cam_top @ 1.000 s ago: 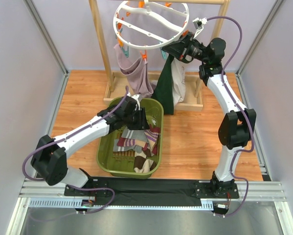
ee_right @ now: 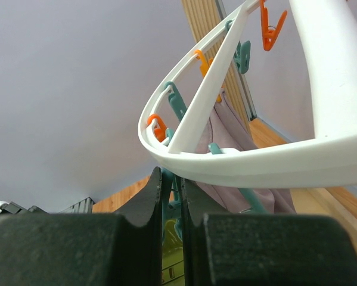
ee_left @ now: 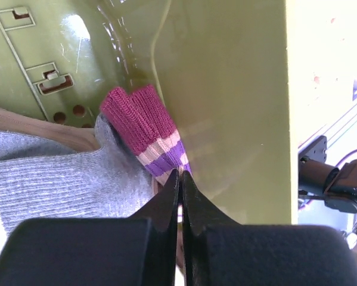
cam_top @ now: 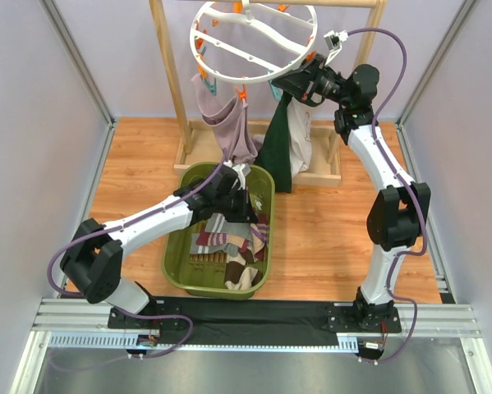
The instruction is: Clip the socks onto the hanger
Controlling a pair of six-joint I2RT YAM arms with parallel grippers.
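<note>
My left gripper (cam_top: 247, 215) is down in the green bin (cam_top: 176, 271), its fingers shut at a striped maroon, pink and purple sock (ee_left: 139, 122); whether any fabric is between them is unclear. A grey sock (ee_left: 65, 185) lies beside it. My right gripper is up at the round white hanger (cam_top: 254, 57), fingertips close together around a teal clip below the ring; their exact opening is hard to tell. A mauve cloth (cam_top: 225, 123), a dark green cloth (cam_top: 274, 148) and a white cloth (cam_top: 301, 135) hang beneath the ring.
The hanger hangs from a wooden stand (cam_top: 170, 66) above the back of the bin. Orange and teal clips line the ring. Bare wooden floor (cam_top: 328, 246) is free to the right of the bin.
My left gripper has moved slightly right and down toward the socks in the bin. The right arm shows no visible movement.
</note>
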